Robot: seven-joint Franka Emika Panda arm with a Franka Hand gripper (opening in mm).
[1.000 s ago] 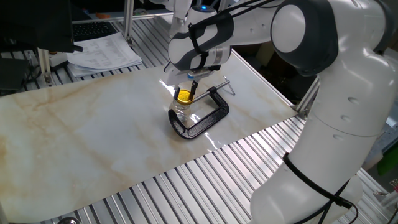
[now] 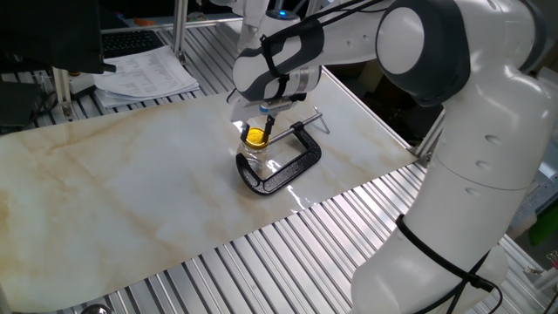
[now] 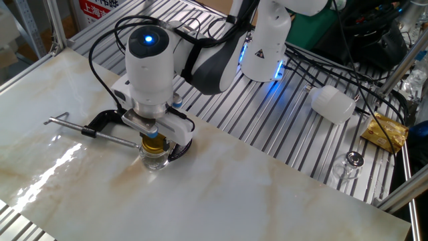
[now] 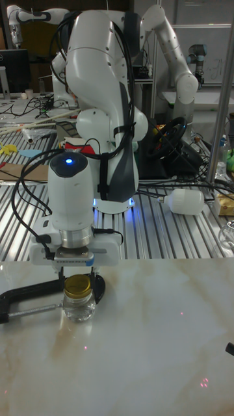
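Note:
A clear glass jar [image 4: 79,309] with a yellow-gold lid [image 2: 256,137] stands upright on the marble-patterned board. Above it, pointing down, is my gripper [image 4: 78,277], its fingers spread wide on either side of the lid. The fingers look open, though whether a finger touches the lid is hard to see. A black C-clamp [image 2: 285,175] lies flat around the jar, its metal screw rod [image 3: 100,135] reaching close to the jar's side. In exterior view 2 the hand covers much of the lid and part of the clamp.
The marble-patterned board [image 2: 113,192] is clear over a wide area away from the clamp. Papers [image 2: 146,75] lie beyond its far edge. On the slatted table are a white bulb-shaped object [image 3: 332,104], a small glass jar [image 3: 349,165] and a gold packet [image 3: 385,133].
Over the last second my gripper has moved slightly down and left in exterior view 1, lower around the lid. The finger spacing looks about the same; the jar has moved slightly down and left with the gripper in exterior view 1, and the clamp has not visibly moved.

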